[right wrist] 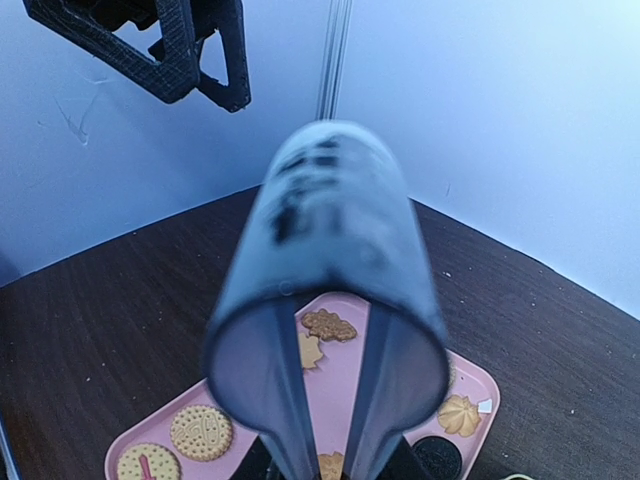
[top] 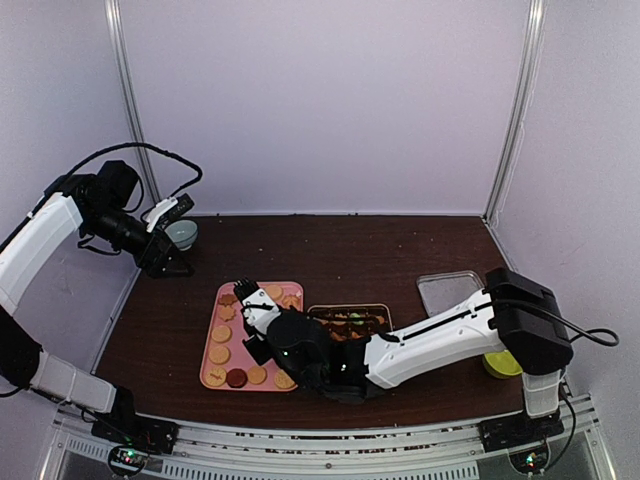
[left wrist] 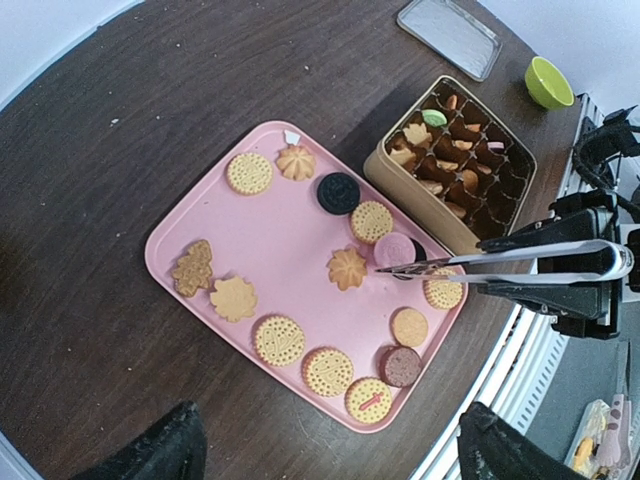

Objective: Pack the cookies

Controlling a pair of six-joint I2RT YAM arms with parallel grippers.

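My right gripper is shut at the pink tray, on what looks like a pink round cookie beside a black one; the right wrist view shows its pale fingers blurred close up, their tips low over the tray. Round, flower and leaf-shaped cookies (left wrist: 280, 340) lie around the tray. The cookie box (left wrist: 410, 190) with dark compartments, partly filled, stands to the tray's right. My left gripper (top: 165, 262) hangs open at the left, above the table, its wrist view looking down on the tray.
A metal tray (top: 450, 292) lies at the right, with a yellow-green bowl (top: 503, 364) in front of it. A pale bowl (top: 182, 233) sits at the back left. The back middle of the table is clear.
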